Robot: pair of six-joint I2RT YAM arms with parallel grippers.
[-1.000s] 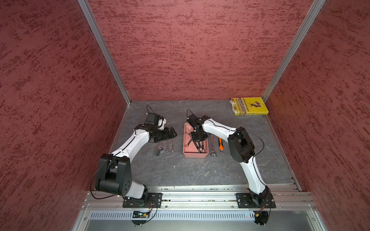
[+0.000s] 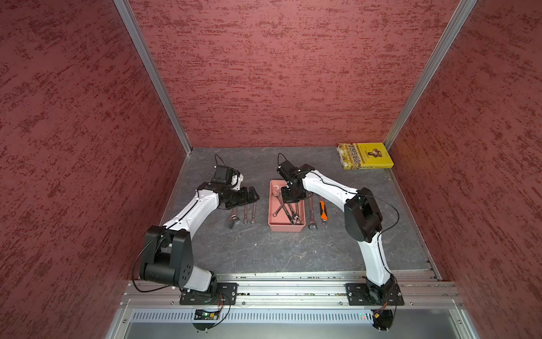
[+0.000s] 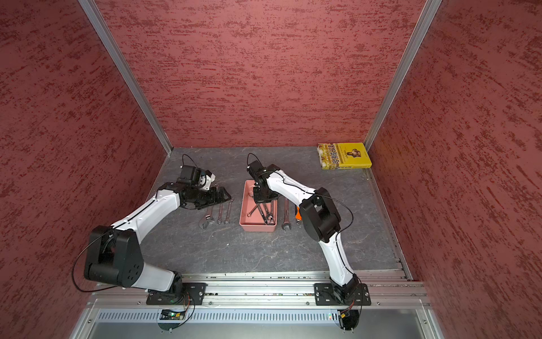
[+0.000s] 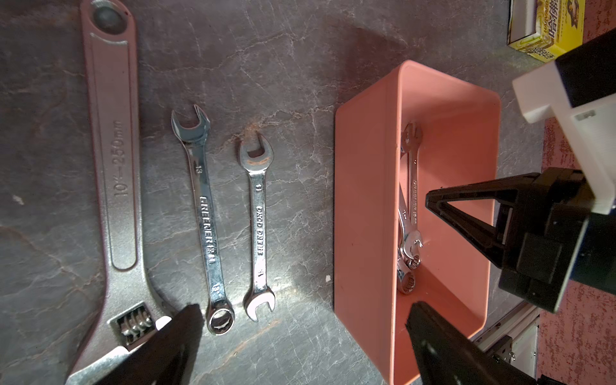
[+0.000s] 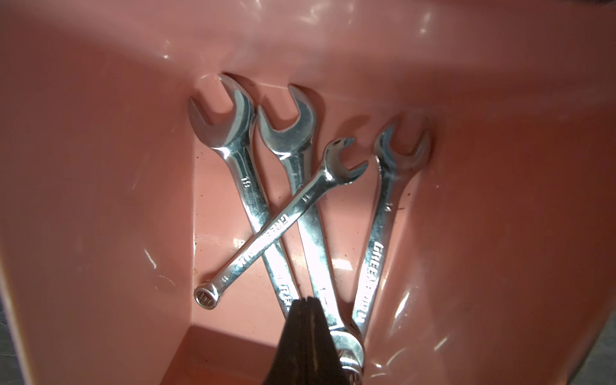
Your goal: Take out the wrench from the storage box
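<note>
Several silver wrenches lie on the floor of the pink storage box (image 5: 96, 192). In the right wrist view a wrench marked 18 (image 5: 249, 186) is on the left, and a smaller 11 wrench (image 5: 282, 221) crosses over it and a middle wrench (image 5: 312, 237). A 14 wrench (image 5: 378, 237) leans right. My right gripper is shut over the box, with nothing showing between its fingertips; they cover parts of the wrenches. Left of the box, my left gripper stands open and empty above the table.
On the table left of the box lie an adjustable wrench (image 4: 116, 160) and two smaller wrenches. Right of the box are a large wrench (image 2: 312, 217) and an orange-handled tool (image 2: 323, 210). A yellow box (image 2: 365, 156) sits back right. The front table area is clear.
My right gripper closed over the wrenches in the pink storage box but caught none of them. The right arm has shifted a little up and toward the back, its elbow swinging right, with no wrench carried along. The left arm and the tools look unmoved.
</note>
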